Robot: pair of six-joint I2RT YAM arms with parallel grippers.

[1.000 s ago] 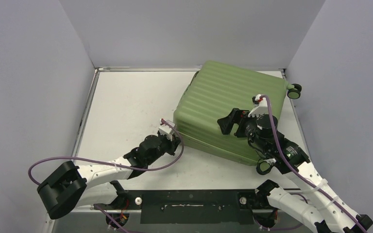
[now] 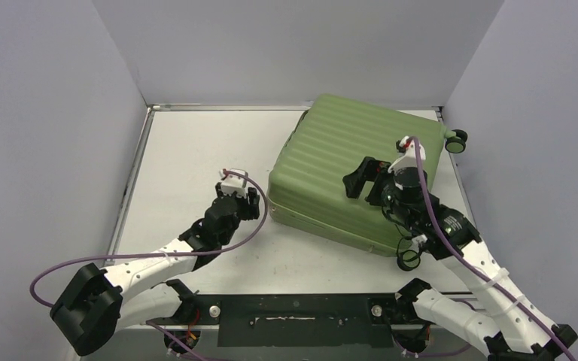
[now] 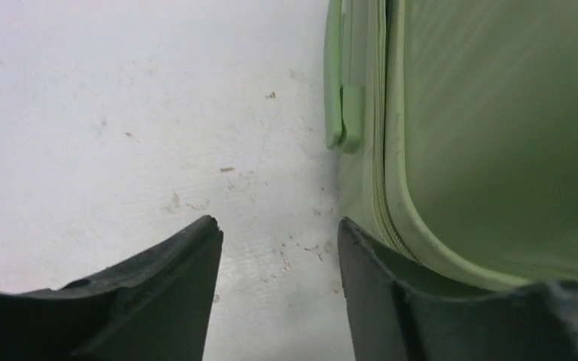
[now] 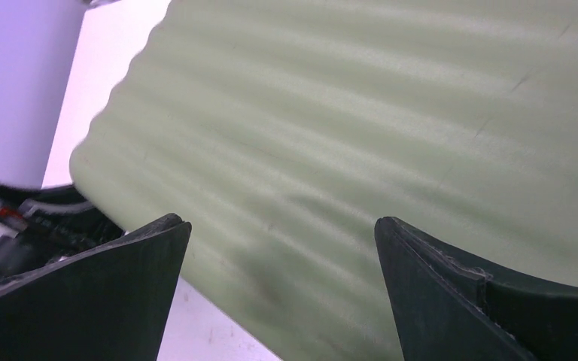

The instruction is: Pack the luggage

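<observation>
A large green ribbed suitcase lies partly unzipped and askew on the right half of the white table. In the left wrist view, its zipper seam and a side handle show to the right. My left gripper stands partly open by the suitcase's left front corner, with only bare table visible between its fingers. Above the suitcase's top face is my right gripper; in the right wrist view, its wide-apart fingers have just the ribbed shell behind them. Whether those fingertips touch the shell I cannot tell.
Suitcase wheels stick out at the right, near the wall. Bare white table stretches over the left half. Purple cables run along both arms.
My left gripper has drawn away from the suitcase's front corner, left and towards the back, and opened somewhat. The right gripper has shifted slightly back and to the right. The suitcase stays put.
</observation>
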